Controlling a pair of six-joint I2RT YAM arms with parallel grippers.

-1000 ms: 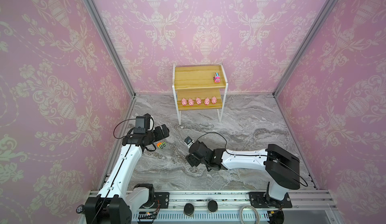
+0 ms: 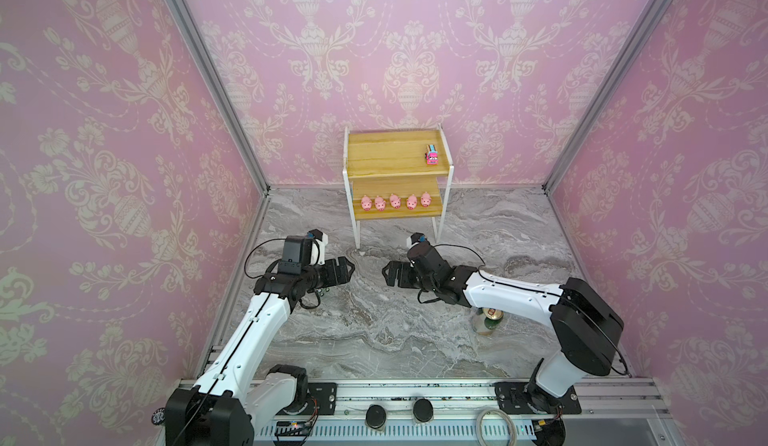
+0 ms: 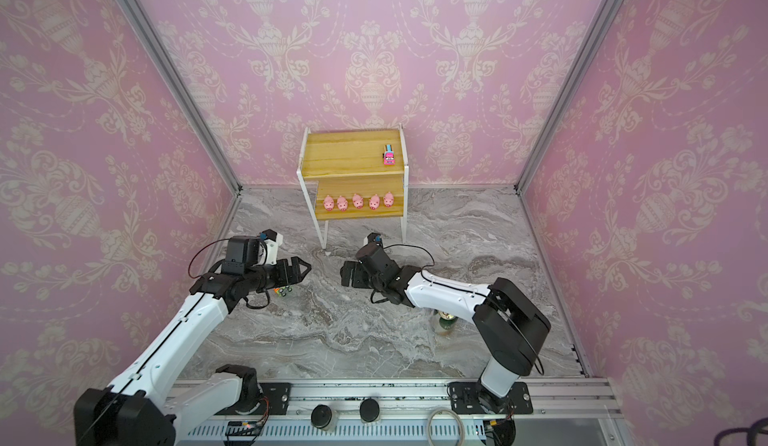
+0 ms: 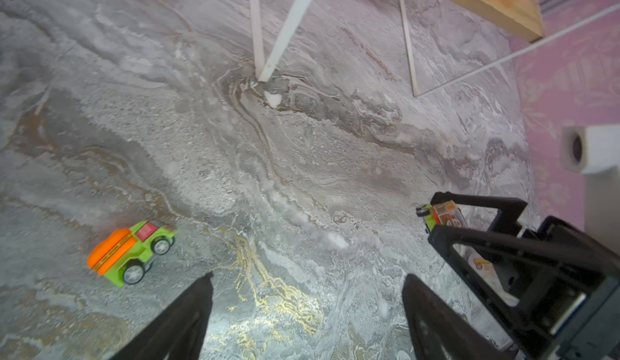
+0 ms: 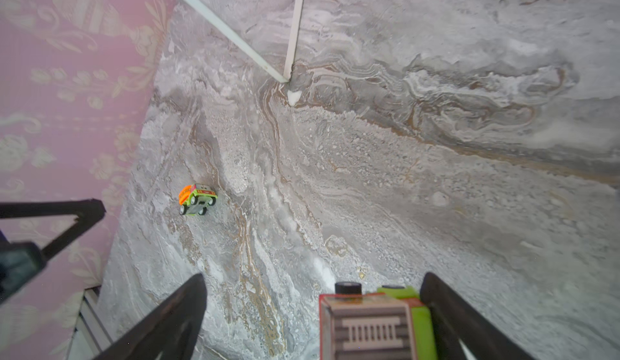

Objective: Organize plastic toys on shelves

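A green toy truck with an orange load (image 4: 132, 253) rests on the marble floor at left in the left wrist view. My left gripper (image 2: 347, 270) hangs above the floor, fingers apart and empty. An orange-red and green toy (image 5: 368, 327) looms near the right finger in the right wrist view. In the left wrist view this orange-green toy (image 4: 445, 214) appears between the widely spaced fingers of my right gripper (image 2: 389, 274); firm contact on both sides cannot be seen. The two-level wooden shelf (image 2: 384, 149) stands at the back.
A row of several pink pigs (image 2: 395, 201) sits on the lower shelf board. A pink and blue toy (image 2: 432, 155) stands at the top board's right. A round container, gold and green, stands partly hidden by the right arm. Floor at front centre is clear.
My right gripper has moved toward the shelf and slightly right, turning its fingers leftward. My left gripper has shifted right, now covering the green truck in the top left view.
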